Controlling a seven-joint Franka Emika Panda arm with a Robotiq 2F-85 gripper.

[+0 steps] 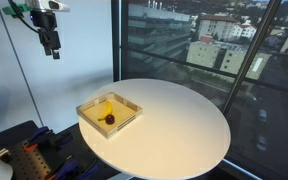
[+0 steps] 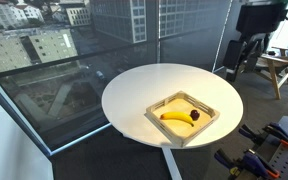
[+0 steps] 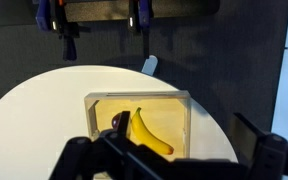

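Observation:
A shallow, light wooden box rests near the edge of the round white table. Inside it lie a yellow banana and a small dark round fruit, close together at one side of the box. My gripper is high above the table, off to the side in exterior view 1, touching nothing. In the wrist view its two black fingers stand wide apart at left and right, with the box and banana visible far below between them. The near end of the box runs behind the left finger.
Most of the white tabletop is bare. Beside the table, a dark stand carries blue-handled tools. A window wall runs behind the table, and a wooden chair stands off to one side.

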